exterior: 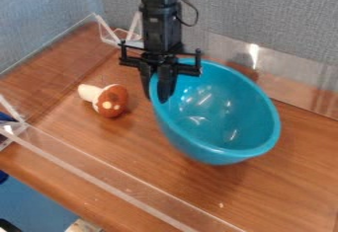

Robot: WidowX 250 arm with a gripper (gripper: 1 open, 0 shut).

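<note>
My black gripper [165, 74] reaches down from the top centre onto the left rim of a large turquoise bowl [216, 117], its fingers seeming closed on that rim. The bowl is tilted over the wooden surface. A toy mushroom [109, 99] with a white stem and orange-brown spotted cap lies just left of the bowl.
The wooden counter [119, 162] is clear in front and at right. Grey walls stand behind and at left, with a clear strip along the back. A blue area lies beyond the front-left edge.
</note>
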